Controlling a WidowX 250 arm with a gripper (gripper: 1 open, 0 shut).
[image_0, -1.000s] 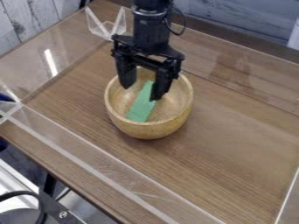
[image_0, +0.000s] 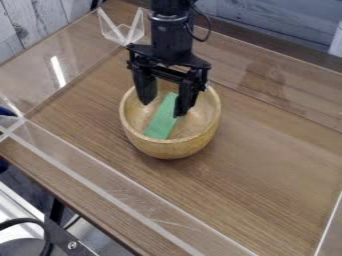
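Observation:
A wooden bowl (image_0: 168, 145) sits on the wooden table, holding a flat green object (image_0: 163, 118) that lies tilted along its inside. My black gripper (image_0: 166, 95) hangs from above over the bowl, open, with its two fingers reaching down to either side above the green object. Whether the fingertips touch the bowl or the object cannot be told.
The table (image_0: 254, 180) is mostly bare to the right and in front of the bowl. Clear plastic brackets stand at the left edge, and black cables lie at the bottom left beyond the table.
My gripper has shifted very slightly over the bowl; the bowl and the green object look unmoved.

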